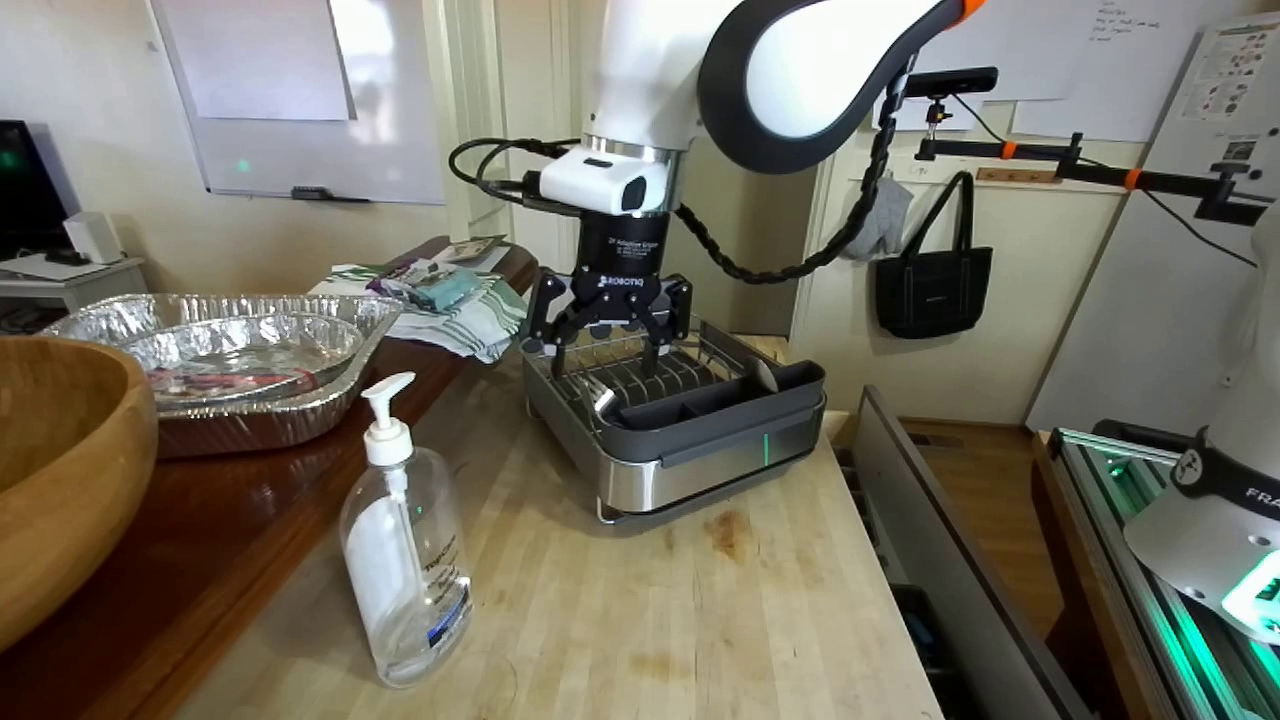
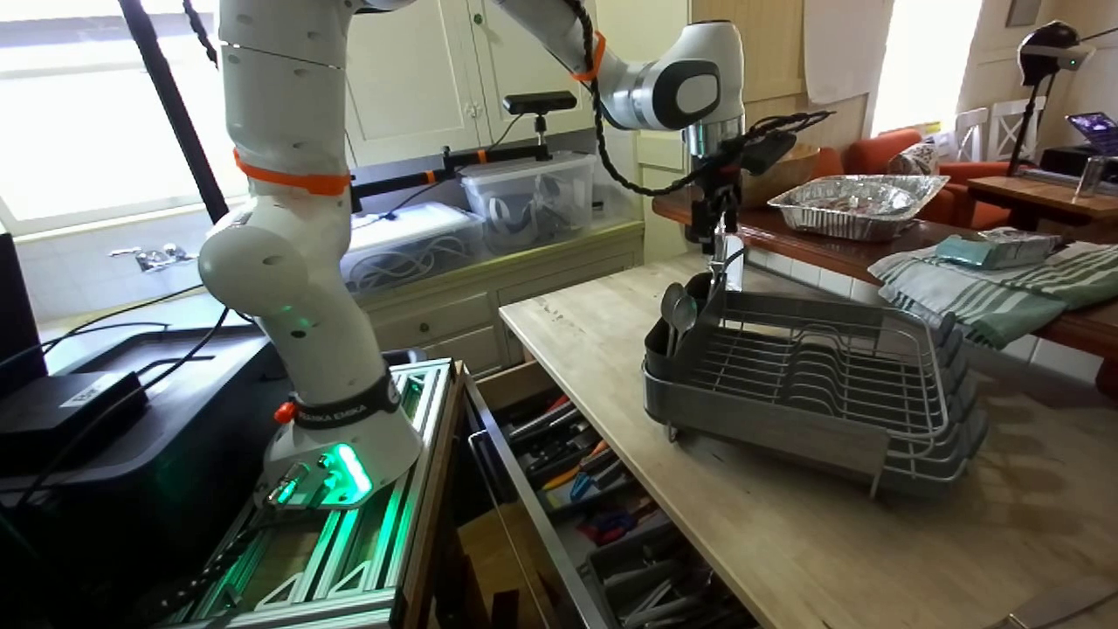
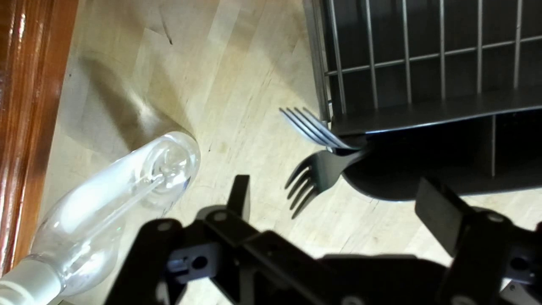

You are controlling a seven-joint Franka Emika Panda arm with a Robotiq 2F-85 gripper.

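My gripper point(image 1: 603, 360) stands open, pointing down, with nothing between its fingers. In exterior view 1 it appears over or in front of the grey dish rack point(image 1: 720, 434). Two forks, one lighter point(image 3: 311, 128) and one darker point(image 3: 325, 170), stick out of the dark utensil caddy point(image 3: 406, 190) at the rack's edge. In the wrist view their tines show between and above my fingertips, with no visible contact. A clear pump bottle point(image 3: 109, 203) is left of the fingers in that view. Spoons point(image 2: 683, 313) stand in the caddy.
An open drawer point(image 2: 587, 487) with utensils lies alongside the wooden counter point(image 1: 672, 624). Foil trays point(image 1: 252, 420), a wooden bowl point(image 1: 72, 480) and striped towels point(image 1: 462, 314) occupy the brown ledge. Much of the counter before the rack is clear.
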